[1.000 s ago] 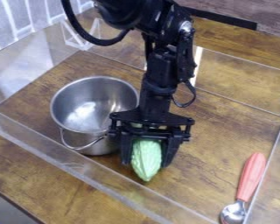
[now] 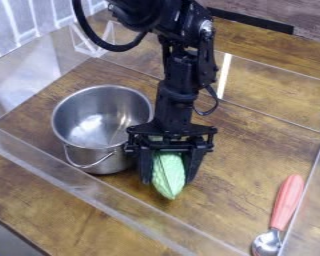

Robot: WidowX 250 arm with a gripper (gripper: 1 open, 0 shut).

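Note:
The black gripper [image 2: 168, 166] is low over the wooden surface, right beside the steel pot, with a pale green corn-shaped or cabbage-like vegetable [image 2: 168, 184] between and beneath its fingers. Whether the fingers are closed on the vegetable cannot be told from this view. The steel pot [image 2: 96, 111] stands to the left, its handle hanging at the front, and looks empty.
A pink-handled scoop [image 2: 286, 204] lies at the right. Clear plastic walls surround the work area. The wooden surface [image 2: 256, 130] is bare at the back right and in the middle right.
The gripper and green vegetable have shifted very slightly, and so has the pot, to the left; the scoop is where it was.

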